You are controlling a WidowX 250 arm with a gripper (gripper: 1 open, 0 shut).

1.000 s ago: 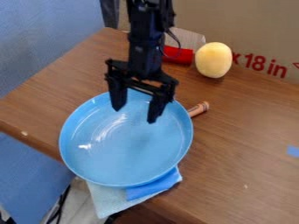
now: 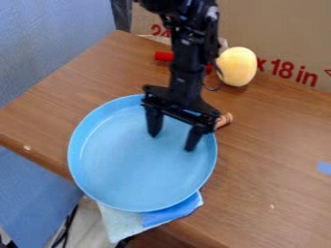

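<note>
A light blue plate [image 2: 130,174] lies near the front left of the wooden table. My black gripper [image 2: 172,136] is over its back right part, fingers apart and pointing down, low above or on the plate; whether they touch it I cannot tell. Nothing shows between the fingers. A blue and white cloth [image 2: 135,219] sticks out from under the plate's front.
A yellow egg-shaped object [image 2: 237,68] and a red item [image 2: 163,56] are at the back before a cardboard panel. A small wooden object [image 2: 223,120] lies behind the plate's right side. The table's right side [image 2: 272,184] is mostly clear.
My gripper has moved down and to the right over the plate since a second ago.
</note>
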